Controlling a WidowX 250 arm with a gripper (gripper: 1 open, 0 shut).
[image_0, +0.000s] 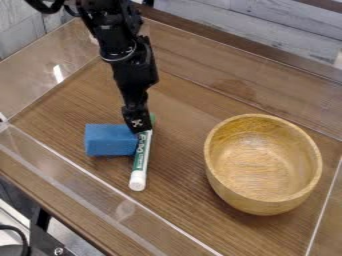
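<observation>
My black gripper (136, 118) hangs over the upper part of a white marker (140, 160) with a green end, partly covering it; it is open, and its fingertips are low, near the marker's top and the right end of a blue block (110, 140). The marker lies lengthwise beside the block, to its right, pointing toward the front.
A large yellow bowl (262, 190) sits on the wooden table (227, 80) to the right. The back and left of the tabletop are clear, with light edges along the left and back.
</observation>
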